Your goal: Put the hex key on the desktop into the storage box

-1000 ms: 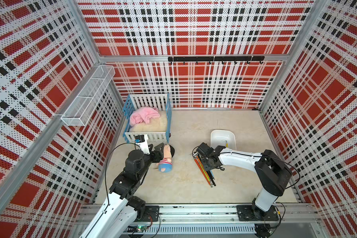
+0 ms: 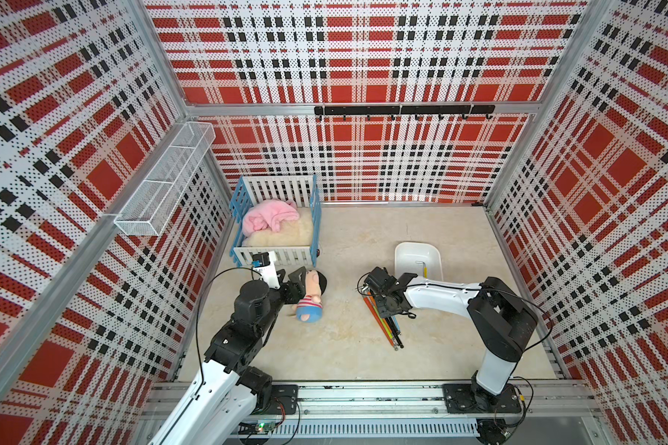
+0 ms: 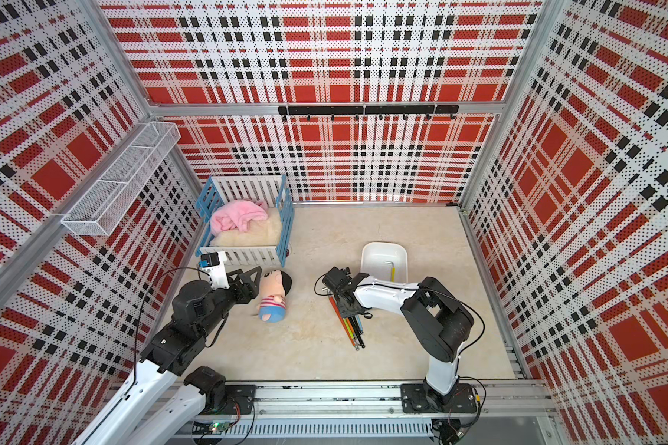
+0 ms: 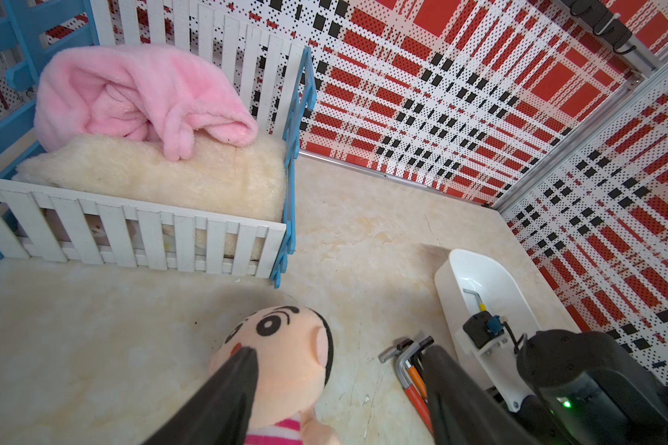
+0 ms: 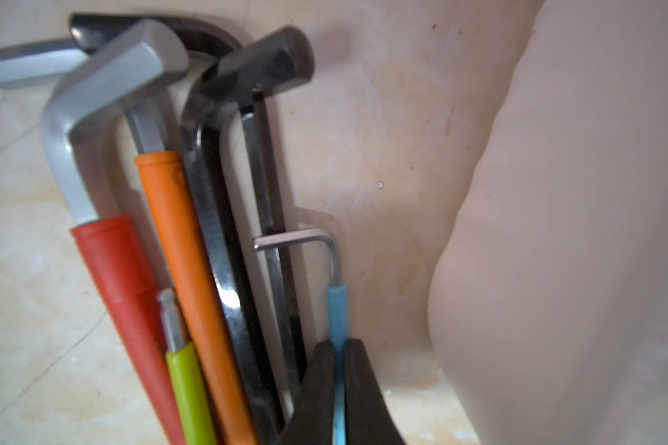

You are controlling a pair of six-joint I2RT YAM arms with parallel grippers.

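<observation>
In the right wrist view a blue-sleeved hex key (image 5: 337,307) lies on the desktop beside several larger keys. My right gripper has its fingers drawn together over the blue sleeve, shut with no grip on it; the blue shows as a strip along the narrow slit, outside the fingers. The white storage box (image 2: 418,245) stands just right of the keys, its wall (image 5: 564,237) close beside that gripper. A yellow hex key (image 2: 424,271) is inside it. My left gripper is open near the doll, away from the keys.
Red (image 5: 122,274), orange (image 5: 193,296), lime (image 5: 191,393) and black (image 5: 222,222) keys crowd the left of the blue one. A doll (image 2: 310,300) lies mid-left, before the toy crib (image 2: 274,256). Behind the keys the desktop (image 2: 356,237) is clear.
The right hand has shifted slightly. My right gripper closed just above the blue-sleeved hex key and did not catch it.
</observation>
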